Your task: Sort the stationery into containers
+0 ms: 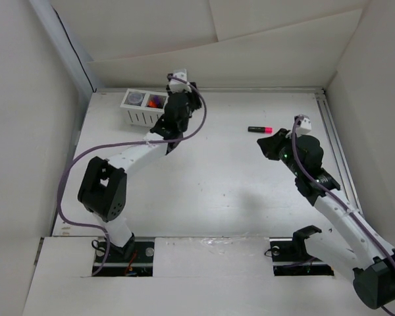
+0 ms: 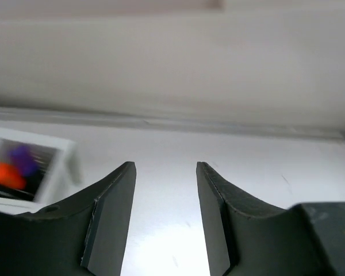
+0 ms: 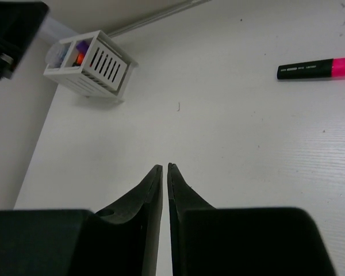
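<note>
A white slotted container [image 1: 139, 114] at the back left holds purple and orange items, also seen in the left wrist view [image 2: 63, 167]. A black marker with a pink end [image 1: 259, 130] lies on the right of the table, also in the right wrist view [image 3: 303, 70]. My left gripper is part open with nothing between its fingers, raised beside the container's right side. My right gripper is shut, with nothing visible between its fingertips, right of and nearer than the marker.
The table [image 1: 217, 178] is clear across its middle and front. Walls border it at the back and sides, with a rail [image 1: 332, 138] along the right edge.
</note>
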